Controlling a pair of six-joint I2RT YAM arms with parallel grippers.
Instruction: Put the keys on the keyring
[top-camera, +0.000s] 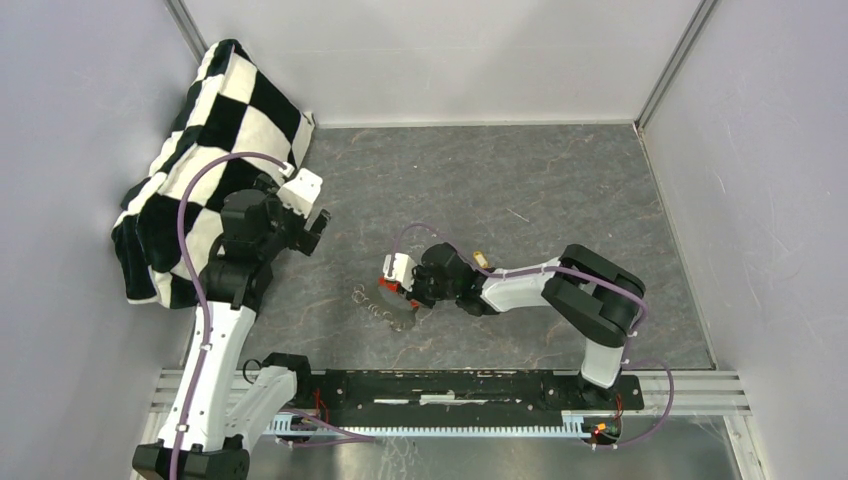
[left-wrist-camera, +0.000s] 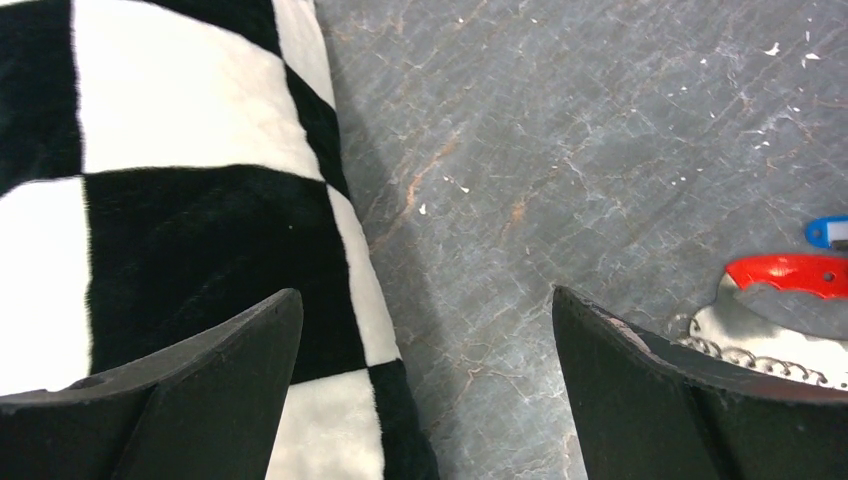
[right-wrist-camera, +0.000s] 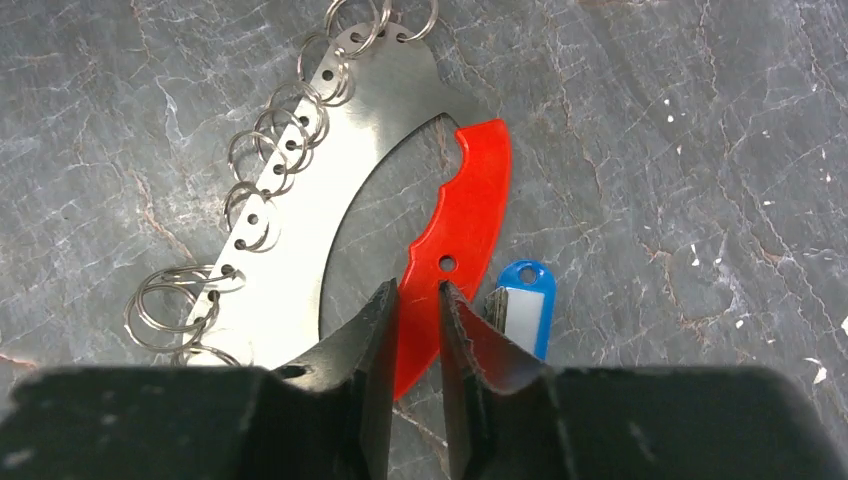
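Observation:
The keyring (right-wrist-camera: 300, 190), a curved metal plate with small wire rings (right-wrist-camera: 280, 150) along its edge and a red handle (right-wrist-camera: 470, 190), appears flat on the table in the right wrist view. Over the handle is my right gripper, its fingers slightly apart, with red showing in the narrow gap. A blue tag (right-wrist-camera: 528, 300) lies just right of the handle; anything attached to it is hidden behind a finger. My left gripper is wide open and empty beside the checkered cloth, with the keyring at its view's right edge. A yellow tag (top-camera: 480, 259) lies behind the right arm.
The black-and-white checkered cloth (top-camera: 215, 150) is heaped against the left wall. Behind the arms, the grey tabletop (top-camera: 500, 180) is largely clear. Walls enclose the left, back and right.

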